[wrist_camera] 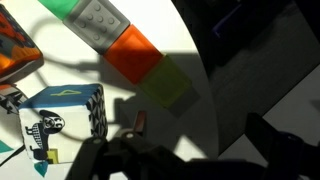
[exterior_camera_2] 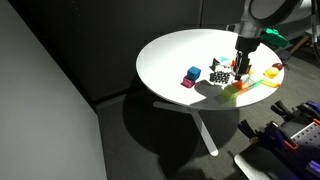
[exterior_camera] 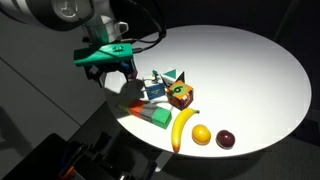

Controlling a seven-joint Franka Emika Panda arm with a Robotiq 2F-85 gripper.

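Note:
My gripper (exterior_camera: 115,79) is open above the left side of the round white table, with nothing between its fingers. In the wrist view its dark fingers (wrist_camera: 272,143) stand wide apart at the bottom. Just ahead of them lies a row of joined blocks: a green block (wrist_camera: 60,7), a grey one, an orange block (wrist_camera: 133,54) and a yellow-green block (wrist_camera: 166,82) at the near end. Left of that row sits a picture cube (wrist_camera: 62,120) with a dog on its white face. An orange patterned cube (exterior_camera: 180,95) stands farther in.
A banana (exterior_camera: 181,130), an orange (exterior_camera: 201,134) and a dark plum-like fruit (exterior_camera: 225,139) lie along the table's near edge. A blue cube (exterior_camera_2: 193,73) and a pink cube (exterior_camera_2: 188,83) stand apart from the group. Much of the white table (exterior_camera: 255,75) is bare.

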